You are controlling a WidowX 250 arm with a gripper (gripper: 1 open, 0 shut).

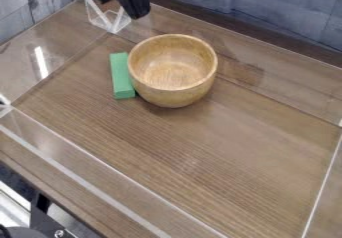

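The black gripper (123, 4) is at the top left of the camera view, partly out of frame, above and behind the bowl. Whether its fingers are open or shut is hard to make out. A wooden bowl (171, 82) sits on the wooden table (201, 172). A green block (122, 76) lies along the bowl's left side. A small pale, translucent object (107, 18) is just below the gripper; whether the gripper touches it cannot be told.
A dark tiled wall (287, 12) runs along the back. The right and front of the table are clear. The table's left edge shows at the lower left.
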